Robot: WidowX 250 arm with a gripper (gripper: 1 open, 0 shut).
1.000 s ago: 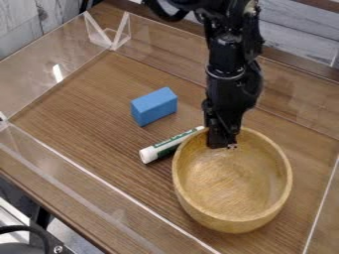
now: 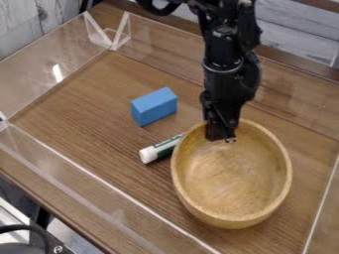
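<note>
The black gripper (image 2: 220,127) reaches down from the top to the back rim of a tan oval bowl (image 2: 232,179), shut on that rim. A white tube (image 2: 158,150) with a dark green section lies on the wooden table just left of the bowl, partly beside its edge. A blue block (image 2: 154,106) sits farther back and to the left.
The wooden table (image 2: 73,129) is otherwise clear across its left part. Clear plastic edges and a white frame piece stand at the back left. A dark cable or part shows at the bottom left corner.
The gripper and bowl have shifted very slightly toward the back and left; the tube and blue block look unchanged.
</note>
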